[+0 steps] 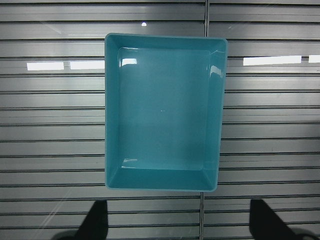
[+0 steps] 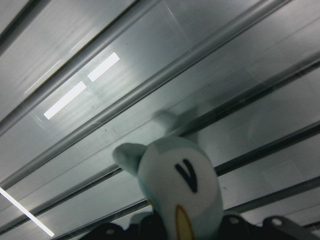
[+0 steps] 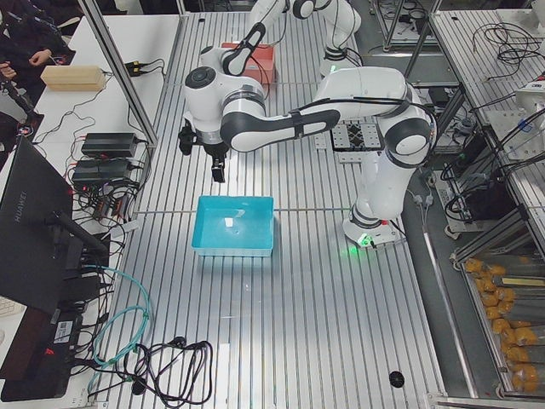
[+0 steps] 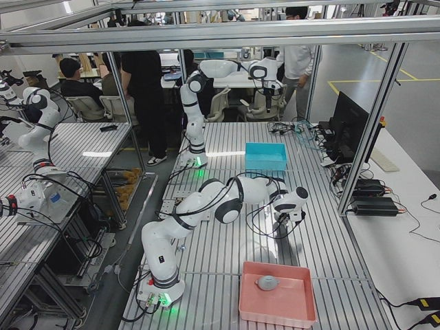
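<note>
An empty cyan bin (image 1: 161, 110) lies on the slatted metal table, seen whole in the left wrist view. My left gripper hangs open above and beside it, nothing between its fingers. In the right wrist view a small plush toy (image 2: 180, 185), white and pale teal with a yellow patch, sits at my right gripper, which appears shut on it above bare slats. In the camera right view a pink bin (image 4: 277, 306) holds a rounded grey object (image 4: 267, 282).
A monitor (image 4: 347, 130), black boxes and cables line one side of the table. Cable coils (image 3: 170, 371) lie at a near corner. The slats around the cyan bin are mostly clear.
</note>
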